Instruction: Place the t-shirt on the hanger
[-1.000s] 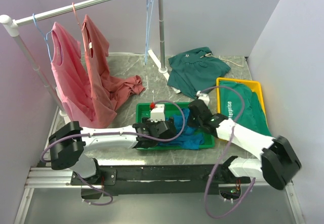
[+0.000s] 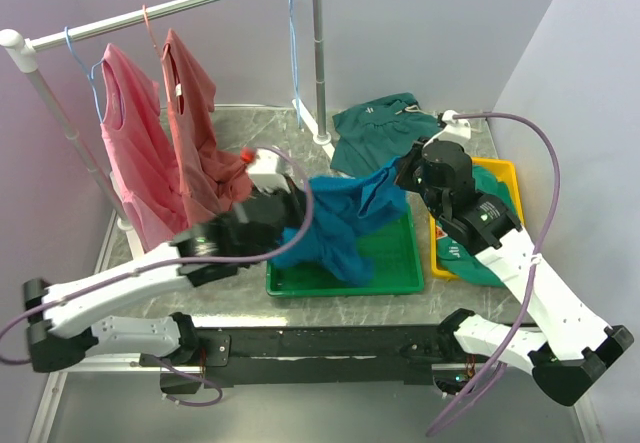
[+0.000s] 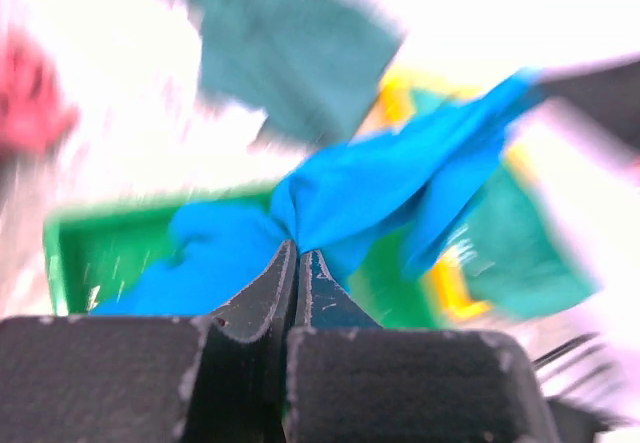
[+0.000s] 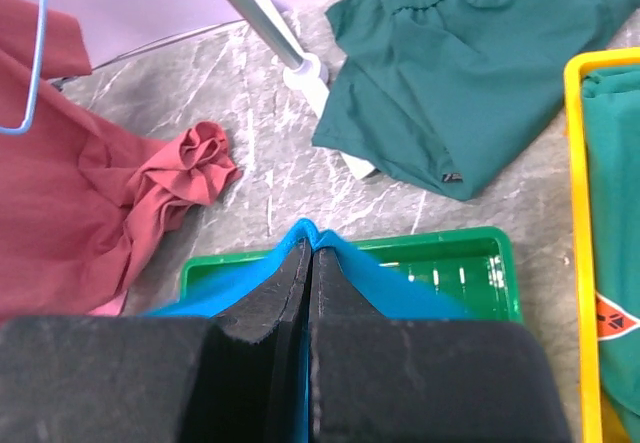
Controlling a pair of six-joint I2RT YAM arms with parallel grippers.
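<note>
A blue t shirt hangs bunched above the green tray, stretched between my two grippers. My right gripper is shut on a fold of its cloth, which drapes down on both sides of the fingertips. In the left wrist view the tips of my left gripper are shut, with the blue cloth right at them. Part of the shirt is hidden behind the left arm in the top view. An empty blue hanger hangs from the rack's bar near its right end.
Pink and red garments hang at the rack's left. Below lies the green tray. A dark green garment is spread behind it, and a yellow bin with green cloth stands at right.
The right gripper rose out of the tray with blue cloth. The left arm has lifted, blurred by motion, and the shirt has come up and spread between the grippers.
</note>
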